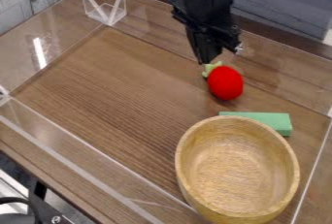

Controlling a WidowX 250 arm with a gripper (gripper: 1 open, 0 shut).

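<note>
The black gripper (208,46) hangs in the upper middle of the camera view, above and a little left of a red ball-like object (223,83). Its fingers point down; how far apart they stand is hard to make out. A small pale green item (211,69) lies just behind the red object, partly hidden by it.
A wooden bowl (236,177) fills the lower right, with a green block (255,121) behind it. A clear or white wire-like item (101,7) stands at the back left. The left and middle of the wooden table (97,102) are otherwise clear.
</note>
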